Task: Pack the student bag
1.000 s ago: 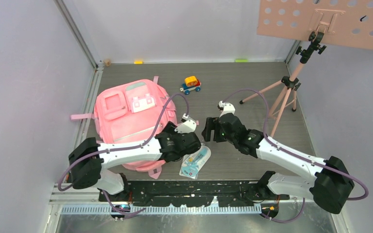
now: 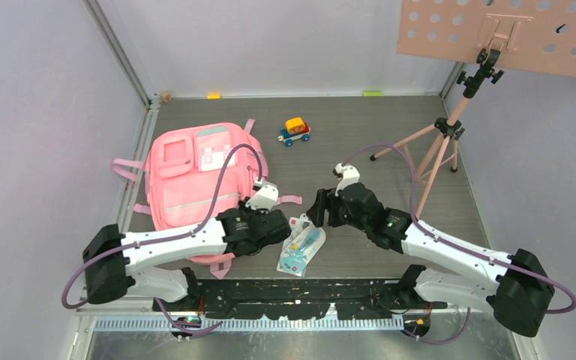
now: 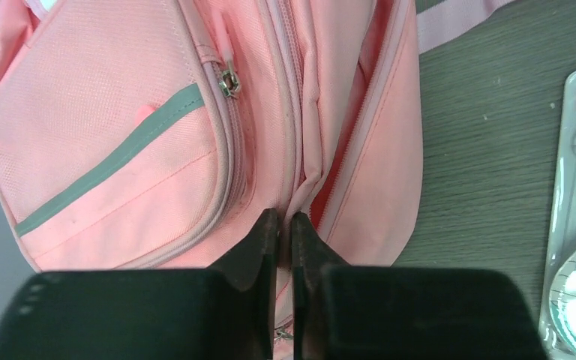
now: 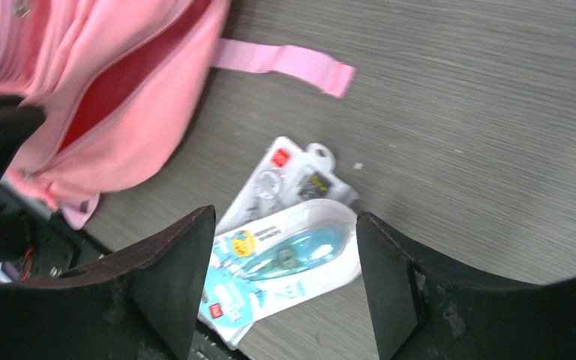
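The pink backpack (image 2: 195, 180) lies flat on the left of the floor. In the left wrist view its side zip stands parted, with a red inside (image 3: 330, 180) showing. My left gripper is shut on a fold of the backpack's fabric beside that opening. Two clear-fronted packs lie partly overlapped to the right of the bag: a blue stationery pack (image 4: 292, 255) on top and a white pack (image 4: 266, 191) beneath. Above them my right gripper hangs with its fingers wide apart and nothing held.
A small toy car (image 2: 294, 131) in yellow, red and blue stands beyond the bag. At the right, a pink tripod stand (image 2: 450, 124) has legs spread on the floor. Between car, tripod and right arm the grey floor (image 2: 360, 124) is bare.
The left gripper has moved left, and the bag's right side has shifted left with it. More of the packs is uncovered. The right arm has shifted slightly.
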